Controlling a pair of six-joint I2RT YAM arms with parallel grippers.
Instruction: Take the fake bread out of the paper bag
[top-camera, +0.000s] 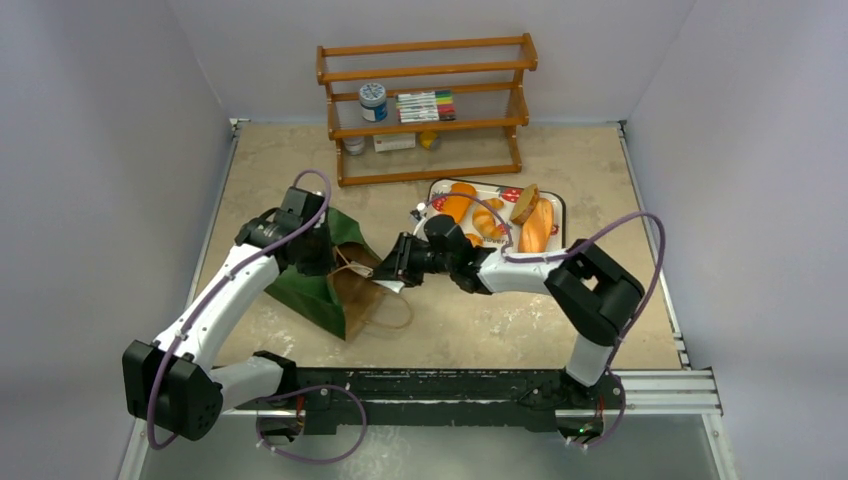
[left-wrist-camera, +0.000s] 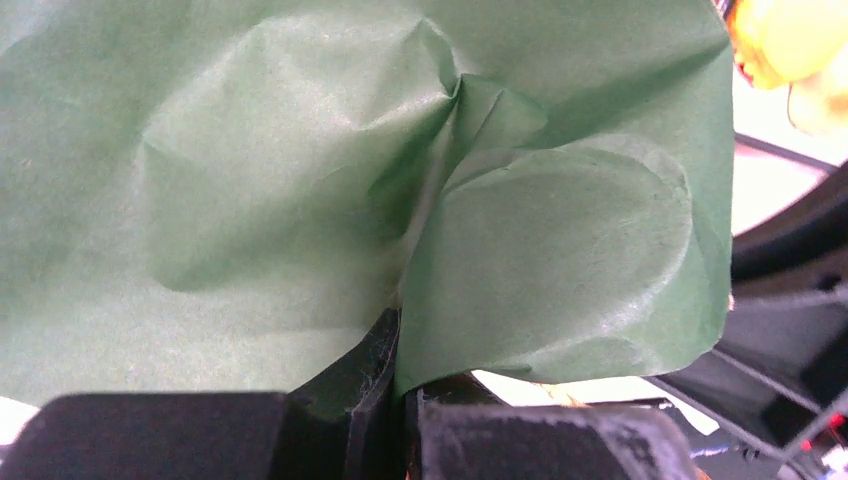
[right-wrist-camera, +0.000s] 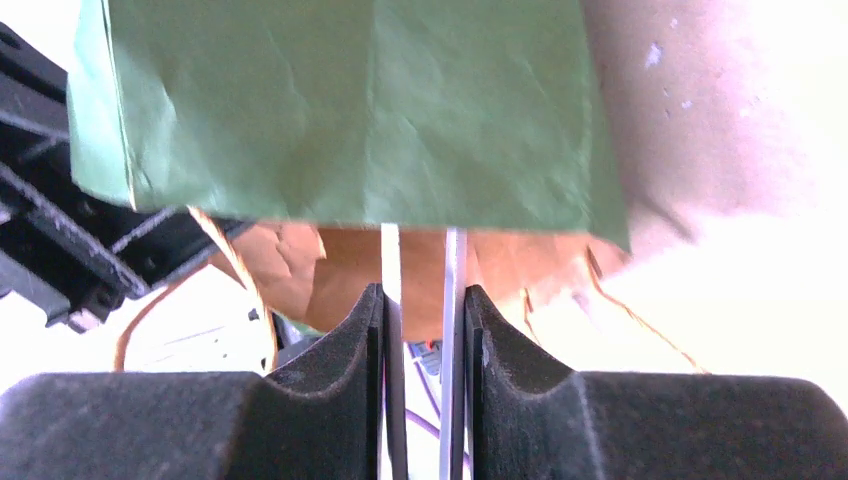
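The green paper bag (top-camera: 315, 300) lies on its side at the left of the table, its brown mouth facing right. Thin paper of the bag is pinched by my left gripper, which is shut on it. At the mouth, my right gripper (top-camera: 385, 278) stands partly open. Two pale strips along its fingers (right-wrist-camera: 453, 330) reach toward the bag, with a clear gap between them. Brown paper inside the bag (right-wrist-camera: 350, 270) shows, but no bread can be made out there. Several fake breads (top-camera: 538, 226) rest on a patterned tray (top-camera: 561, 212).
Behind stands a wooden rack (top-camera: 430, 125) holding a jar (top-camera: 373, 101) and markers (top-camera: 425, 106). A bag handle (top-camera: 398, 325) loops out at the mouth. Bare table lies front right of the bag.
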